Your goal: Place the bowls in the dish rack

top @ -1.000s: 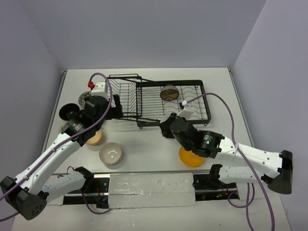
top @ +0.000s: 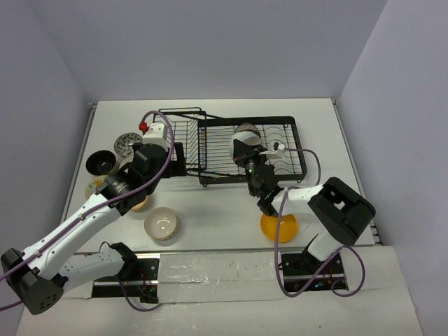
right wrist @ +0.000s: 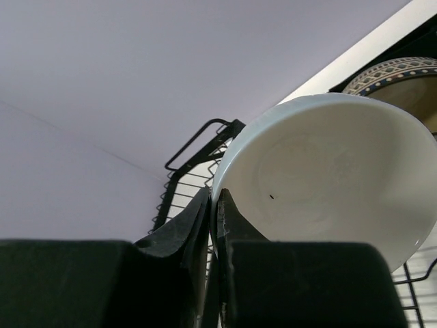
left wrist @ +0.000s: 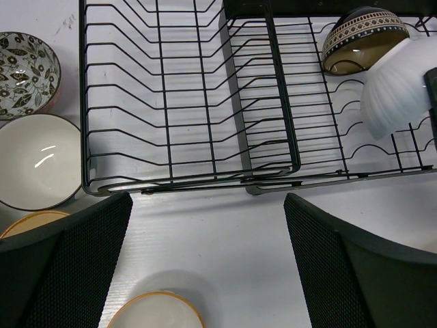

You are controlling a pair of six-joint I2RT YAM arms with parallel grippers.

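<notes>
In the right wrist view a white bowl [right wrist: 321, 171] is gripped by its rim, my right gripper being shut on it. The top view has this gripper [top: 241, 157] over the black dish rack [top: 302, 150], and the left wrist view shows the white bowl [left wrist: 396, 89] tilted on its side there. Close behind it a brown patterned bowl [left wrist: 362, 37] leans in the rack. My left gripper is open and empty near the rack's left section [left wrist: 85, 123]. Whether the white bowl touches the wires is unclear.
Left of the rack are a floral bowl [top: 127, 143], a black bowl [top: 102, 162] and other bowls. A cream bowl [top: 161, 223] stands at the front, and a yellow bowl [top: 278, 227] sits below the right arm. Bare table lies between those two.
My right gripper has carried the white bowl from the rack's front edge back over its wires, beside the brown bowl. The left arm has shifted slightly right.
</notes>
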